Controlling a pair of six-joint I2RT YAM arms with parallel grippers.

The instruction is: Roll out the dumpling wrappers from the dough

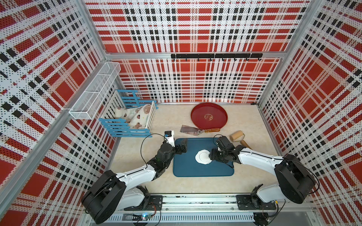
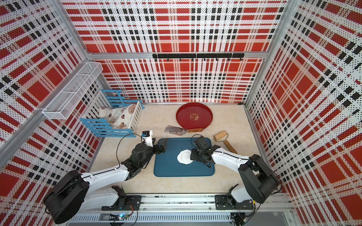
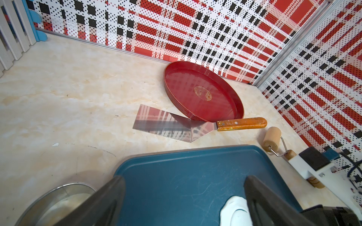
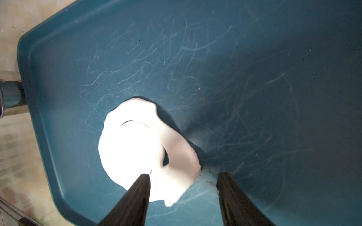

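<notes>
White dough (image 4: 120, 162) lies flat on the blue tray (image 4: 241, 75), with a round disc cut inside it. An outer strip of dough (image 4: 182, 154) curls away from the disc on its right side, leaving a small gap. My right gripper is over this strip's near end, fingers parted; whether they touch the dough cannot be told. At the tray's left edge my left gripper (image 1: 182, 148) is open and empty. A round metal-rimmed cup or cutter (image 3: 56, 205) shows beside its left finger. A wooden rolling pin (image 1: 236, 136) with a handle rests right of the tray.
A metal scraper (image 3: 166, 123) with a wooden handle lies behind the tray. Farther back is a round red tray (image 1: 209, 114). A blue and white crate (image 1: 126, 133) holding patterned cloth stands at back left. The table between crate and red tray is clear.
</notes>
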